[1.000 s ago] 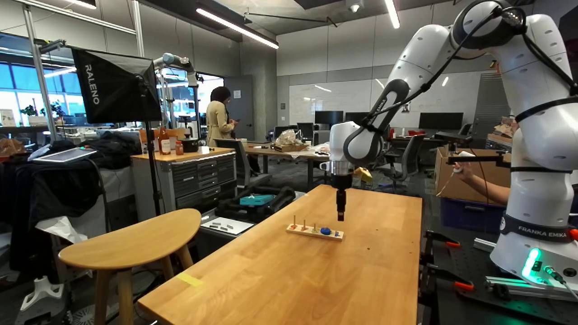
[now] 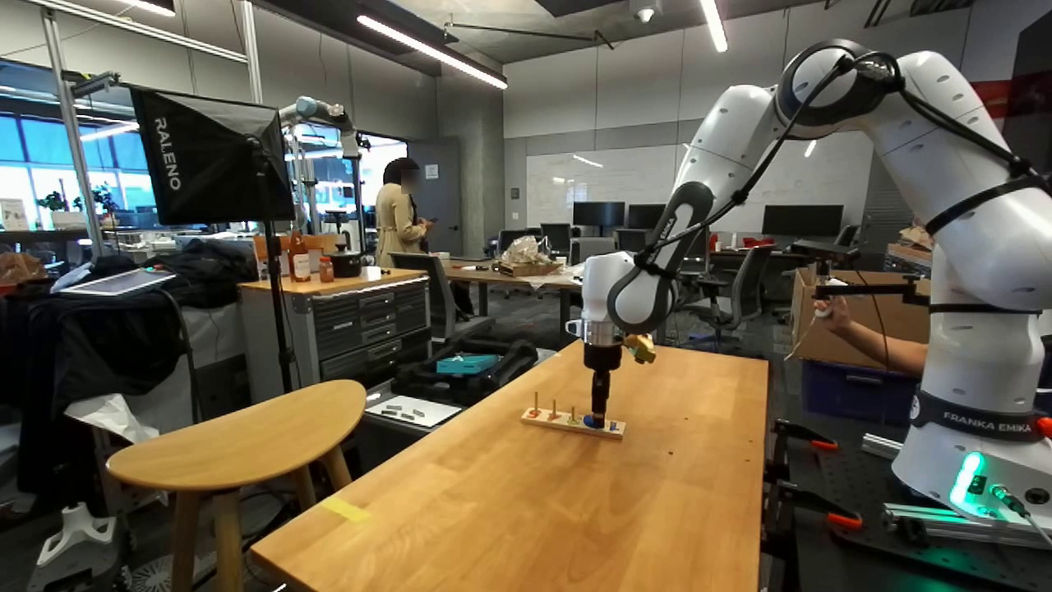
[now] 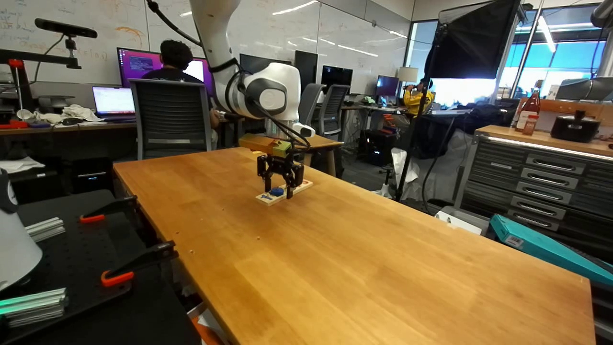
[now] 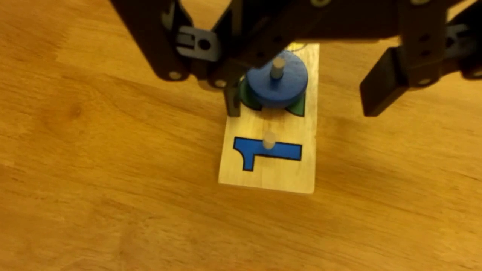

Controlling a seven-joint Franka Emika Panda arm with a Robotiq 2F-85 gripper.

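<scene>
A blue disc sits around a peg on a pale wooden peg board. One finger of my gripper is close beside the disc, over the board's edge. The other finger stands well off on the far side, past the board. The fingers are part open with a wide gap, and nothing is held. A painted blue "1" surrounds a bare short peg at the board's end. In exterior view 1, bare pegs rise from the board's other part. In exterior view 2, the disc shows between the fingers.
The wooden table is otherwise clear around the board. Orange-handled clamps grip the table's side near the robot base. A stool stands apart on the left.
My gripper has come down and a little to the left in exterior view 1, from above the table to the blue disc. The board and disc stayed where they were.
</scene>
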